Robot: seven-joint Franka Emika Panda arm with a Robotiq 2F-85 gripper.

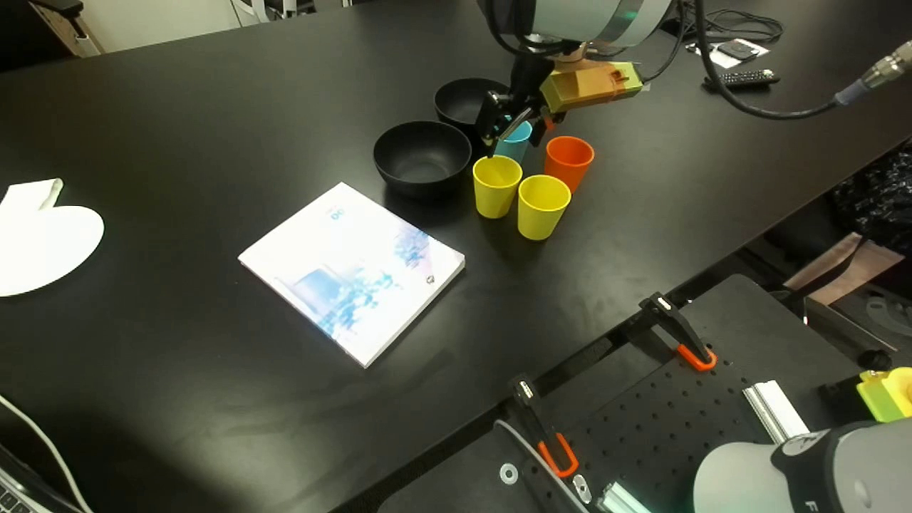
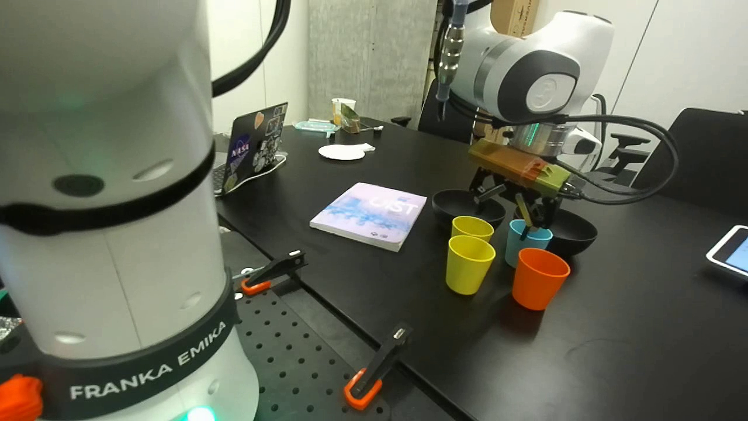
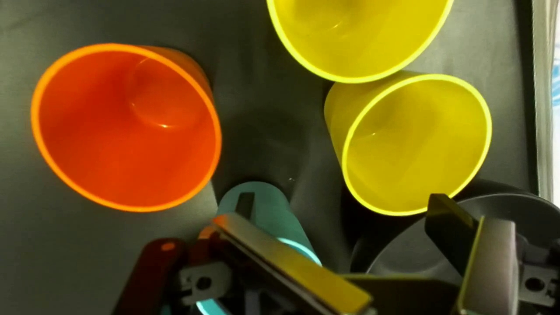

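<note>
My gripper (image 1: 515, 142) is open and low over the cups, its fingers wide apart. In the wrist view, one finger (image 3: 299, 265) overlaps the blue cup (image 3: 267, 210) and hides most of its mouth; whether it touches the cup, I cannot tell. The other finger (image 3: 488, 262) shows in front of the near black bowl (image 3: 409, 252), close to the rim of a yellow cup (image 3: 420, 141). A second yellow cup (image 2: 470, 265) and an orange cup (image 2: 538, 279) stand upright beside them. All the cups visible inside look empty.
Two black bowls, one nearer (image 1: 422, 159) and one farther (image 1: 462, 101), sit against the cup group. A white-covered book (image 1: 350, 269) lies flat nearby. Clamps (image 1: 680, 329) line the table edge. Open tabletop extends around the book.
</note>
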